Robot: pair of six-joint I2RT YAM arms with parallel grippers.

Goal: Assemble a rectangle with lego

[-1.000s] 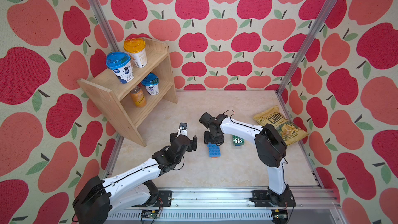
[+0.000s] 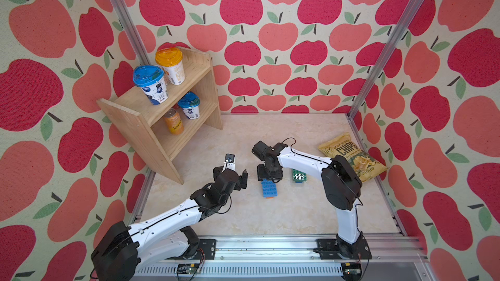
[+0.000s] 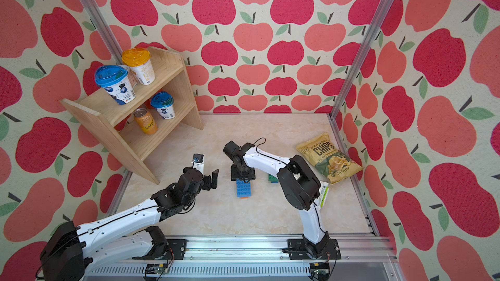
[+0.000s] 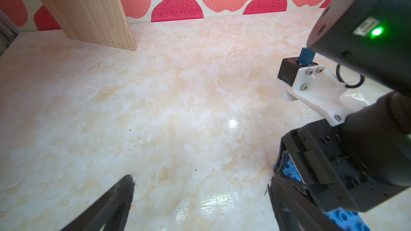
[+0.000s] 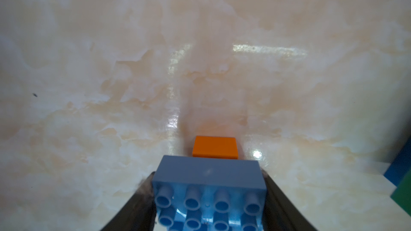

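Note:
A studded blue brick (image 2: 268, 188) is gripped by my right gripper, with a finger on either side of it in the right wrist view. An orange brick (image 5: 215, 146) peeks out from beneath the blue one; whether the two are joined cannot be told. To the right lies a green brick (image 2: 299, 175), with a blue piece (image 5: 400, 164) beside or under its edge in the right wrist view. My left gripper stands open left of the blue brick, its fingers (image 4: 115, 205) wide apart over bare table.
A wooden shelf (image 2: 143, 138) with tubs and a can stands at the back left. On the right lies a chips bag (image 2: 354, 157), with a green-white packet (image 3: 323, 193) near it. The front and back middle of the table are clear.
Almost nothing differs. The right arm and the blue brick have shifted very slightly to the right; the left arm has stayed still.

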